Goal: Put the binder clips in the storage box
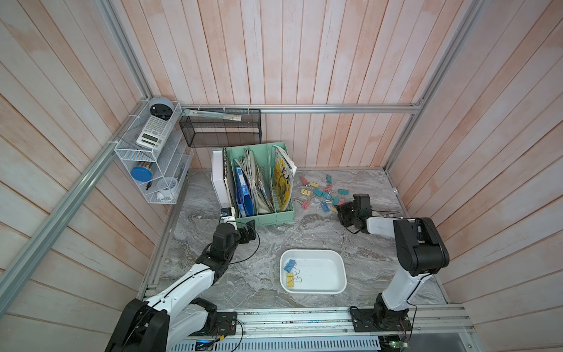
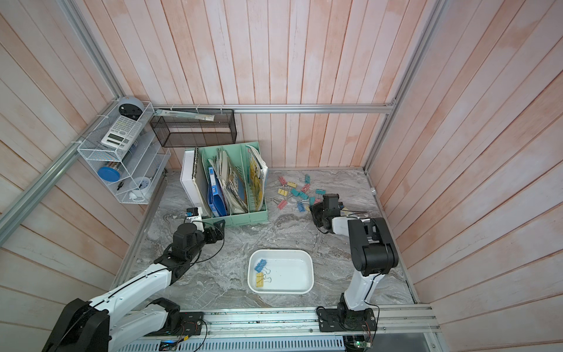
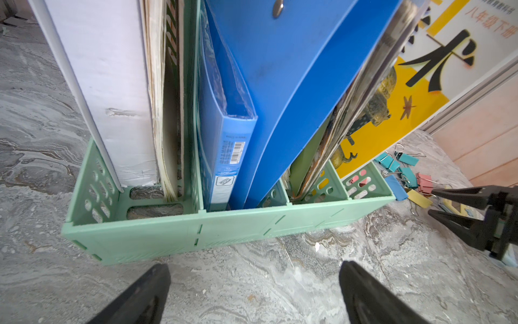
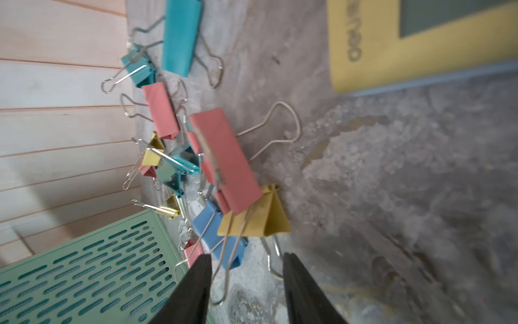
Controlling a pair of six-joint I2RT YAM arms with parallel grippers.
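Observation:
Several red, teal, yellow and blue binder clips (image 1: 328,190) lie in a loose cluster at the back right of the table. My right gripper (image 1: 340,212) is low at the cluster's near right edge. In the right wrist view a gap shows between its fingers, with a yellow clip (image 4: 256,216) and a red clip (image 4: 232,162) just ahead. The red clip's wire handle reaches to the left finger; whether they touch is unclear. The white storage box (image 1: 337,272) holds a blue clip (image 1: 290,265) and a yellow clip (image 1: 290,279). My left gripper is open and empty.
A green file holder (image 1: 261,219) with folders stands at centre left, in front of my left gripper. A yellow box-like object (image 4: 421,59) lies beside the clips. Marble table between clips and storage box is bare.

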